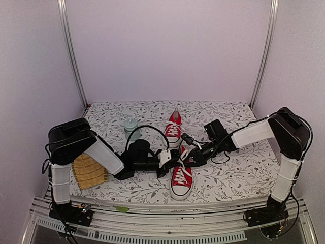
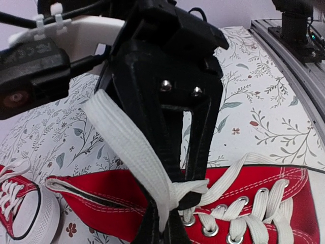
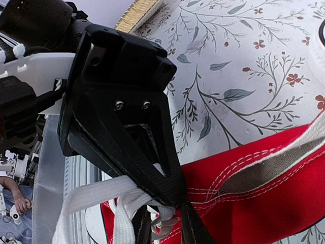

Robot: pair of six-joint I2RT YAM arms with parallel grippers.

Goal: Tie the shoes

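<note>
The near red shoe (image 1: 181, 185) points its white toe at the front edge, with both grippers over its laced opening. My left gripper is shut on a white lace (image 2: 129, 137), whose free end rises slantwise. In the left wrist view, another stretch of lace crosses by the right gripper's tip. My right gripper has its fingers apart, low over the shoe, with lace (image 3: 163, 216) showing in the gap. From there, loops of lace drape against the left gripper's end. How the strands cross is partly hidden. The far red shoe (image 1: 173, 128) lies behind.
A woven tan mat (image 1: 90, 171) lies at the left front, and a pale bottle-like object (image 1: 131, 127) stands behind the left arm. The patterned table (image 1: 228, 178) is clear on the right. The arms nearly touch over the shoe.
</note>
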